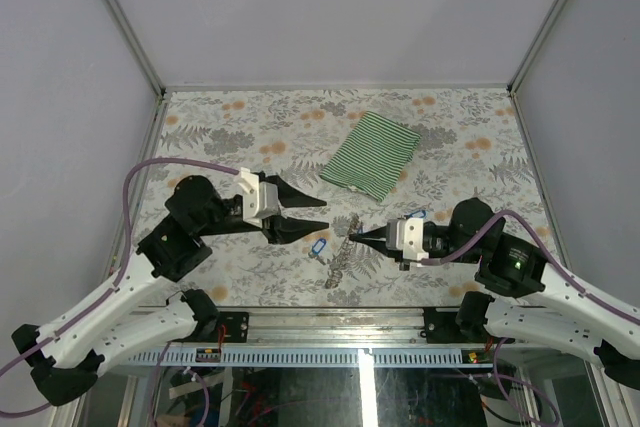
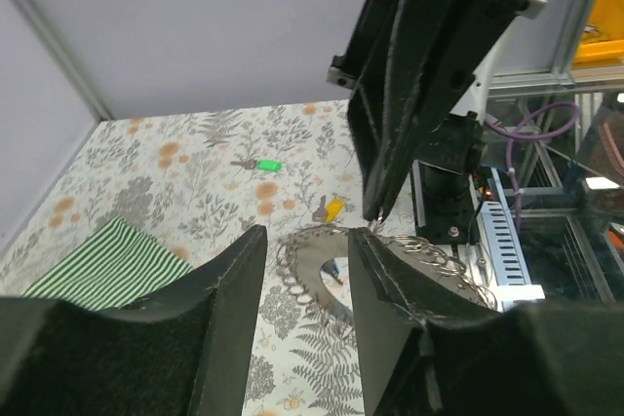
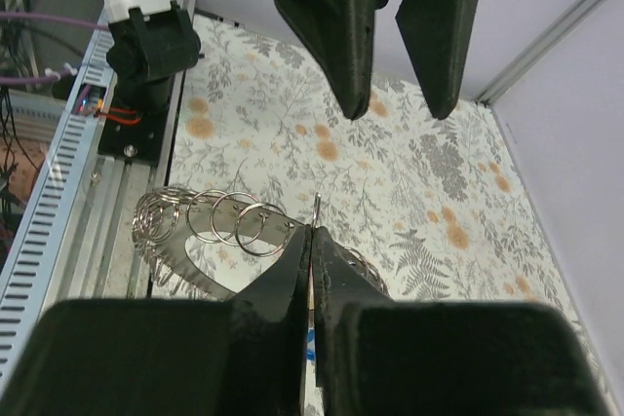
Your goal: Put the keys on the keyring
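My left gripper (image 1: 326, 213) stands open left of the silver keyring (image 1: 340, 262), its fingers empty. My right gripper (image 1: 352, 236) is shut at the keyring, which in the right wrist view (image 3: 210, 216) hangs as a chain of rings and band from the fingertips, with a thin metal pin upright between them. A blue-tagged key (image 1: 318, 247) lies below the left gripper. The left wrist view also shows a yellow-tagged key (image 2: 333, 209) and a green-tagged key (image 2: 269, 165) on the table.
A green striped cloth (image 1: 370, 152) lies at the back centre. Walls enclose the table on the back and sides, and a metal rail (image 1: 310, 317) runs along the front edge. The back left of the table is clear.
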